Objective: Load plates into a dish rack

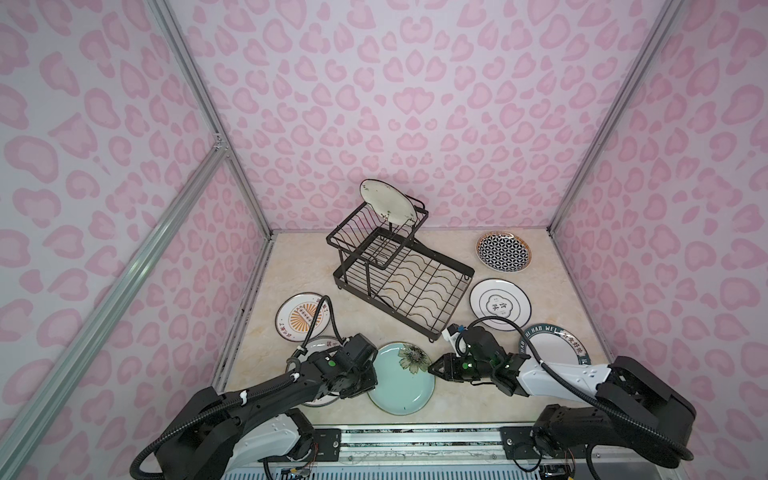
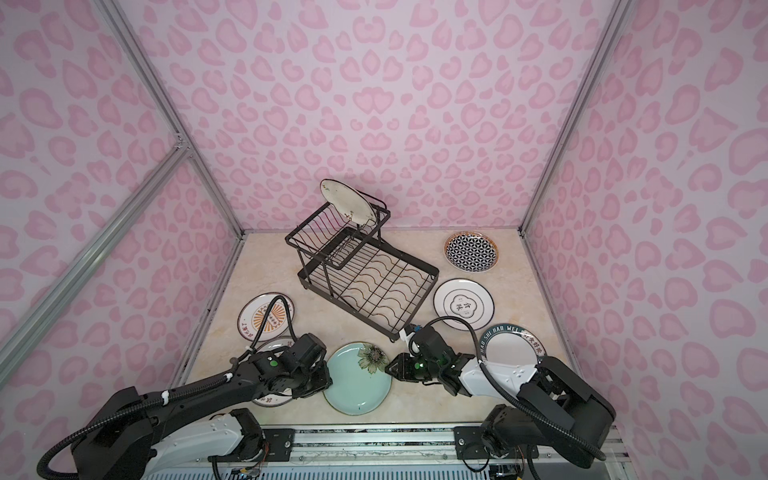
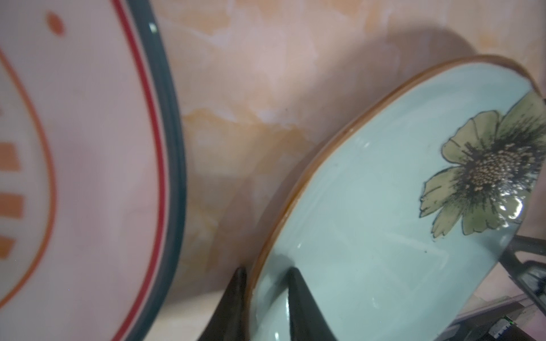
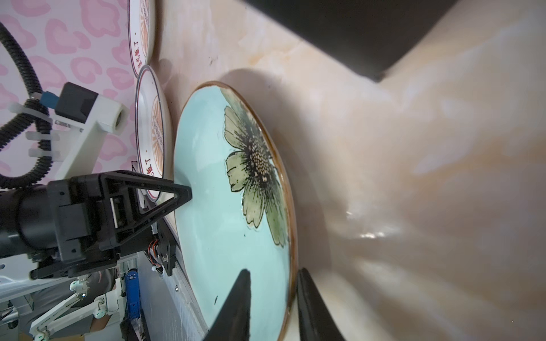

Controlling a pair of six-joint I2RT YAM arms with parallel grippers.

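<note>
The mint plate with a flower print point(image 1: 396, 384) lies on the table between my grippers. In the left wrist view my left gripper is part open at its rim, fingertips either side of the edge, blurred. In the right wrist view my right gripper stands part open at the plate's other edge, a fingertip on each side of the rim. The two-tier black rack point(image 1: 416, 284) stands behind, with a cream plate point(image 1: 385, 200) upright in its upper tier.
Orange-print plate point(image 1: 300, 316) and another plate point(image 2: 272, 396) lie left, partly under my left arm. A black-patterned plate point(image 1: 502, 252), a white plate point(image 1: 500, 300) and a blue-rimmed plate point(image 1: 552, 348) lie right. The rack's front corner is close above my right gripper.
</note>
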